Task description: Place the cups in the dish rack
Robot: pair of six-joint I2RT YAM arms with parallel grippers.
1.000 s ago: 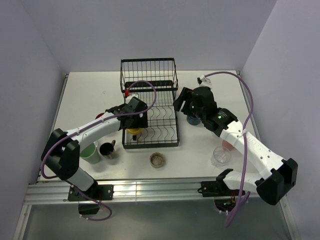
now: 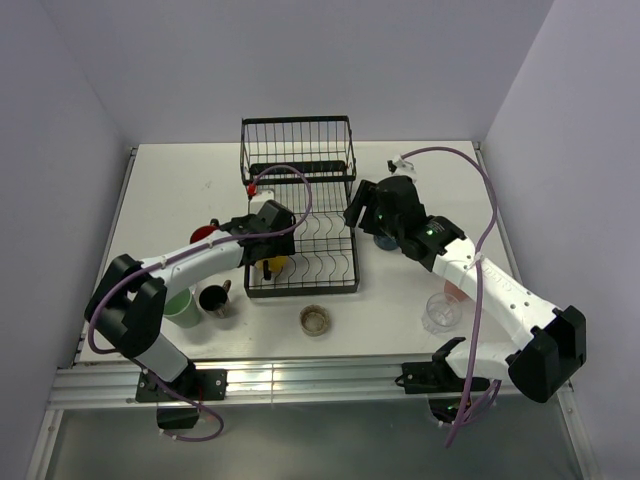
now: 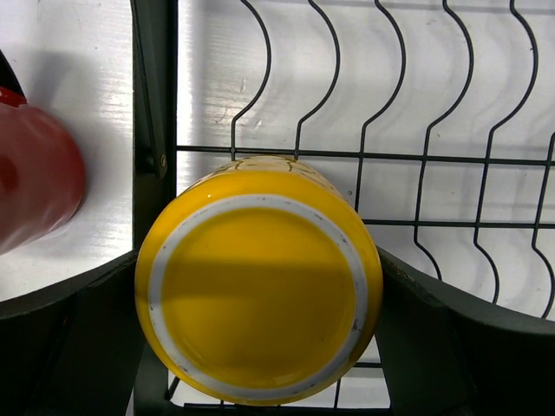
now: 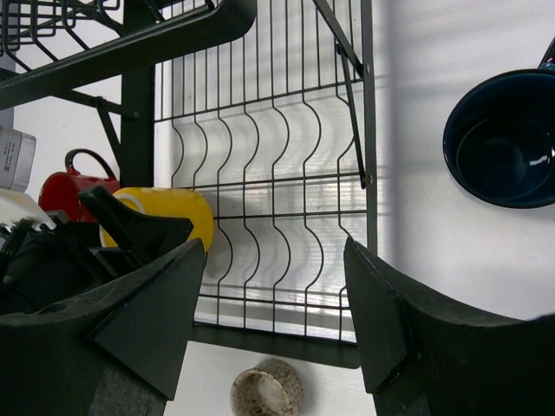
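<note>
A yellow cup sits bottom toward the camera in the front left of the black dish rack. Around it, my left gripper stands open, one finger on each side and very close to its wall; contact cannot be told. From the right wrist view the yellow cup appears partly hidden by the left fingers. My right gripper is open and empty, above the rack's right side. A dark blue cup stands right of the rack. Left of it is a red cup.
A green cup and a dark brown cup stand front left. In front of the rack is a speckled cup. A clear glass and a pink cup are at right. The rack's upper tier rises behind.
The left gripper has shifted slightly, and the yellow cup's visible part looks a little different beneath it. My right arm has drifted slightly left.
</note>
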